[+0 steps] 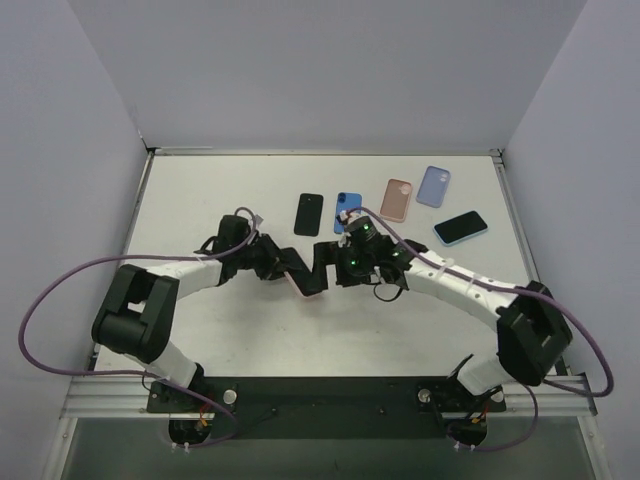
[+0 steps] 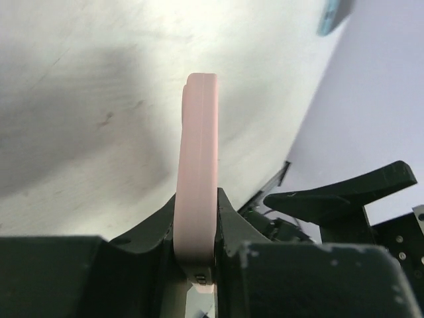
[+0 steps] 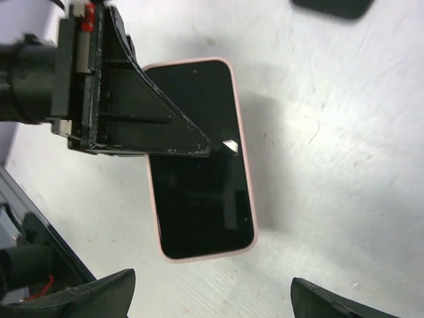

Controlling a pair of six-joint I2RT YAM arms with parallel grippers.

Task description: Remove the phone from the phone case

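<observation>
The phone, its black screen point(image 3: 199, 192) outward, sits inside a pink case point(image 3: 247, 156) in the right wrist view. My left gripper point(image 1: 280, 262) is shut on the cased phone from the side. One of its fingers point(image 3: 159, 126) lies across the screen. Edge-on, the pink case point(image 2: 199, 165) stands between the left fingers in the left wrist view. My right gripper is open and clear of the phone, with nothing between its fingertips. In the top view it is just to the right of the phone point(image 1: 302, 275).
At the back of the table lie a black phone point(image 1: 309, 214), a blue phone point(image 1: 347, 205), a pink case point(image 1: 396, 200) and a lavender case point(image 1: 433, 186). Another black phone point(image 1: 461, 228) rests at the right. The table's front area point(image 1: 300, 350) is bare.
</observation>
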